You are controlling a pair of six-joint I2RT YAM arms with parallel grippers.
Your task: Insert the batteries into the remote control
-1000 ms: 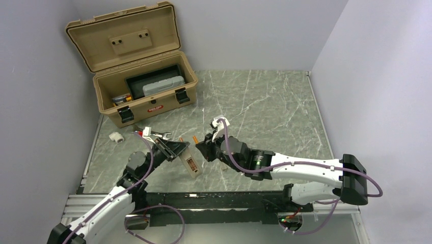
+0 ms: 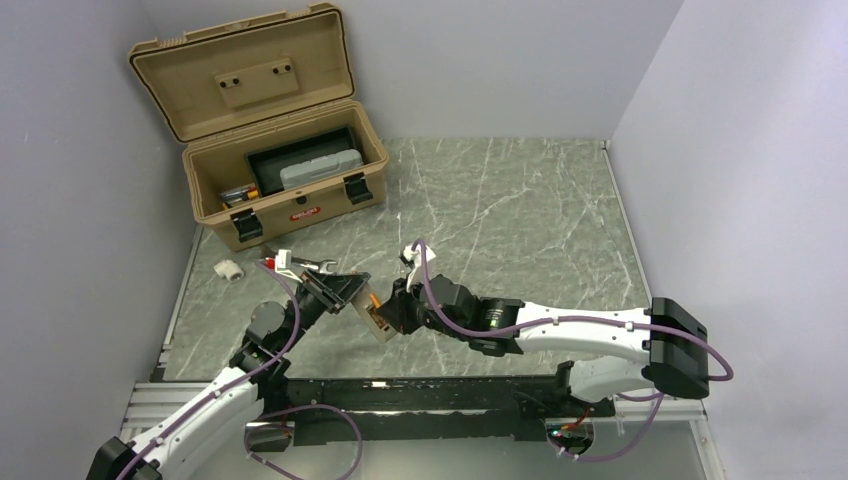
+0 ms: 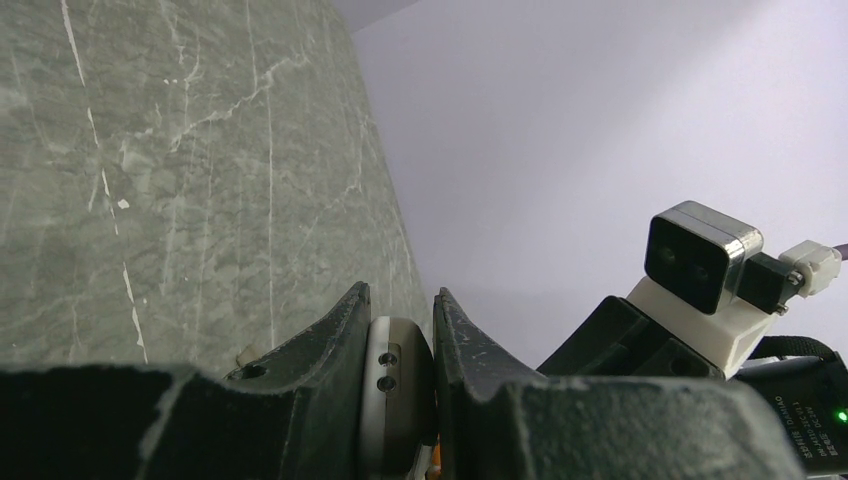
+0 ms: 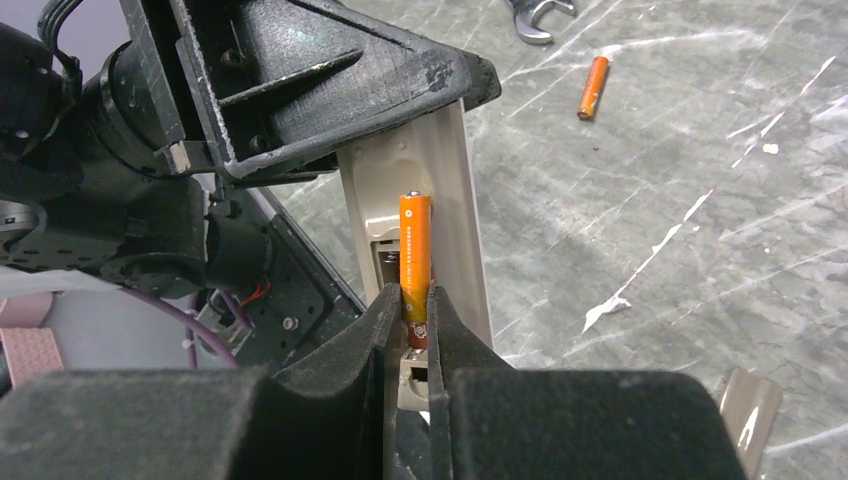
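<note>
My left gripper [image 2: 352, 284] is shut on the beige remote control [image 4: 448, 200], holding it above the table with its battery compartment exposed. In the right wrist view my right gripper is shut on an orange battery [image 4: 414, 240], held upright over the open compartment, where its lower end overlaps. Another orange battery [image 4: 593, 85] lies loose on the table, and a beige cover [image 4: 750, 410] lies at lower right. The left wrist view shows mostly the marble table and white wall, with the remote largely hidden between the gripper's fingers.
An open tan toolbox [image 2: 300, 215] stands at back left. A wrench [image 4: 540, 20] and a white object [image 2: 228, 271] lie on the left of the marble table. The back right is clear.
My right gripper has moved left and slightly down with the battery, onto the remote's compartment. The left gripper with the remote has barely moved.
</note>
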